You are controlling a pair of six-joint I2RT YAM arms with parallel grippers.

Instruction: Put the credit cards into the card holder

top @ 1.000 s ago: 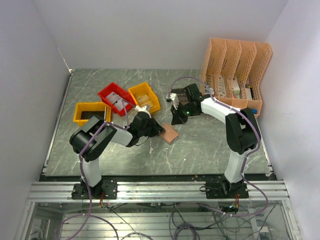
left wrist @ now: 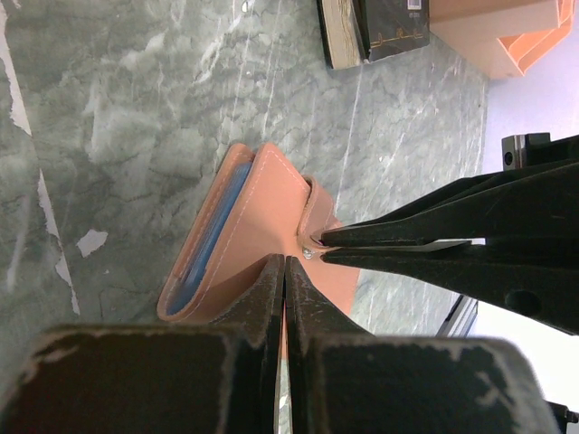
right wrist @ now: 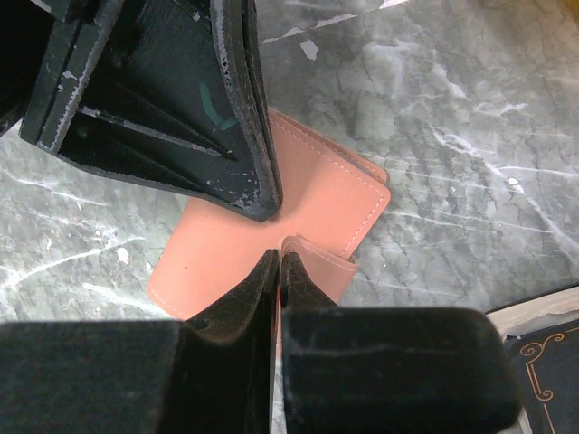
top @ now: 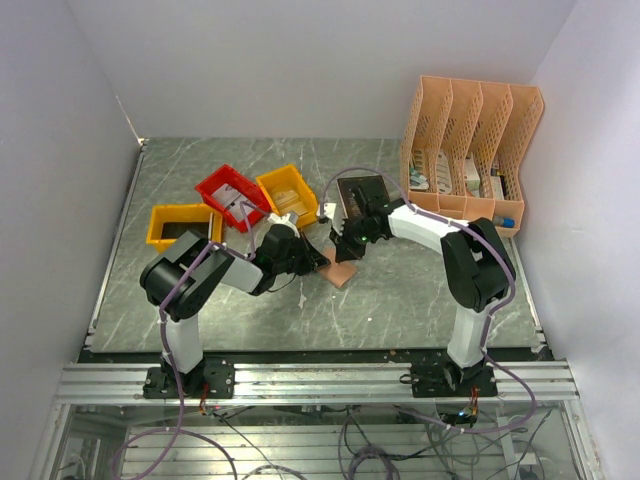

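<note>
A pink leather card holder lies on the marble table between both grippers; in the left wrist view a blue layer shows along its edge. My left gripper is shut on the card holder's near part. My right gripper is shut at the holder's small strap flap, its tips at the snap; whether the flap is between them is hard to tell. In the right wrist view the left gripper covers part of the holder. No loose card is clearly visible.
Red and yellow bins stand at the back left, with another yellow bin. A dark book-like box lies behind the holder. A peach organizer stands at the back right. The front table is clear.
My right gripper has moved left and down onto the card holder, from above the dark box's front edge. The left arm and holder look nearly unchanged.
</note>
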